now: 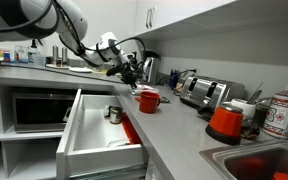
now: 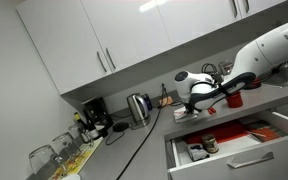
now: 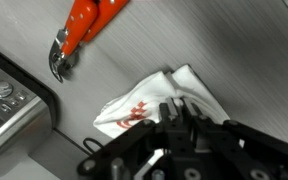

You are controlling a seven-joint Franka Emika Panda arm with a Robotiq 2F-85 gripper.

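A white cloth [image 3: 144,108] with a red mark lies bunched on the grey counter in the wrist view. My gripper is shut on a fold of it, the fingertips partly hidden against the fabric. From the side, the gripper [image 1: 135,82] is low over the counter behind the red mug [image 1: 149,102]. In the other exterior view the cloth [image 2: 180,113] shows as a small white patch beside the gripper [image 2: 190,107].
An open drawer [image 1: 74,137] holding cans [image 1: 114,114] stands below the counter edge. Orange-handled pliers [image 3: 82,25] lie near the cloth. A toaster [image 1: 204,92], a red kettle [image 1: 225,123] and a sink [image 1: 269,160] are farther along the counter.
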